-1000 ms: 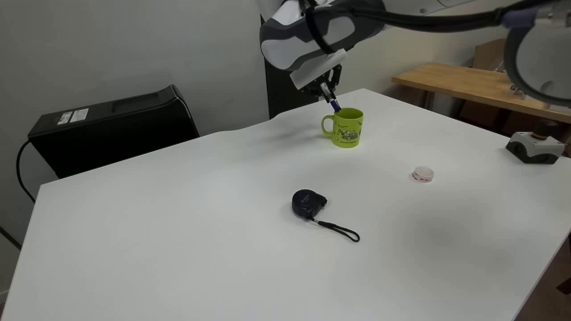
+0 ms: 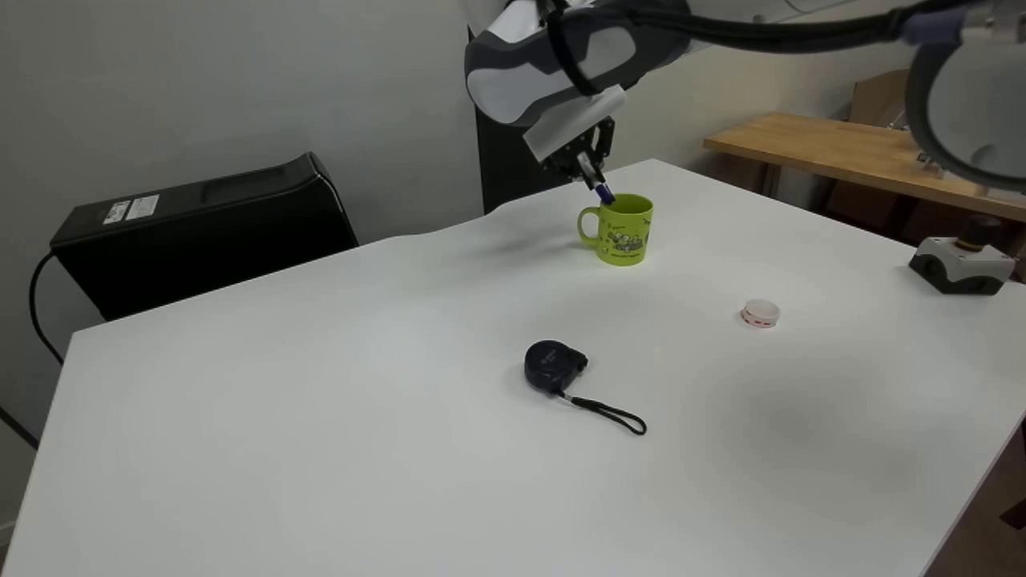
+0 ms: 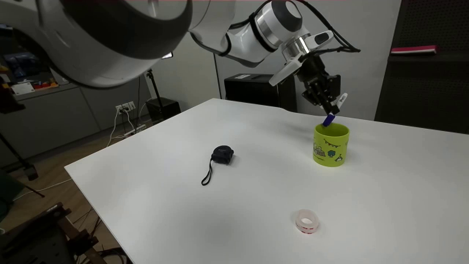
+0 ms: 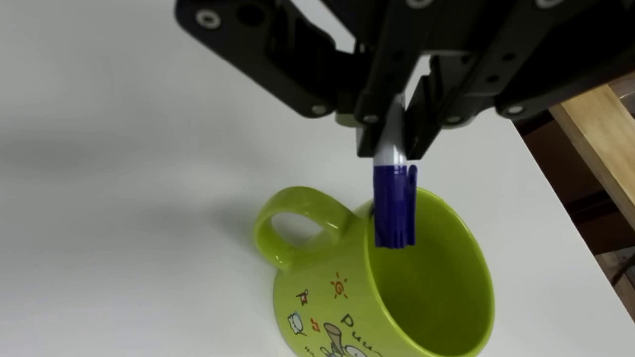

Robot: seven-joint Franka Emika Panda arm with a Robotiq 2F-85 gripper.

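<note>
My gripper is shut on a white marker with a purple-blue cap (image 4: 393, 205). The marker tilts, cap end down, over the mouth of a lime-green mug (image 4: 333, 297). In exterior view 2 the cap (image 3: 328, 119) reaches the mug's rim at its back left, with my gripper (image 3: 332, 107) just above. Upright on the white table, the mug (image 2: 625, 236) has its handle pointing left in exterior view 1. How far the cap dips inside is hard to tell. The marker's far end sticks out past the fingers in exterior view 2.
A dark tape measure (image 2: 553, 366) with a black strap lies mid-table. Nearer the right side is a roll of clear tape (image 2: 760, 312). A grey-and-black button box (image 2: 962, 264) stands at the right edge. Beyond the left back edge is a black case (image 2: 212, 231). The left table area is bare.
The gripper and marker have shifted very slightly, with the cap a little lower toward the mug. The mug, tape measure and tape roll have stayed put.
</note>
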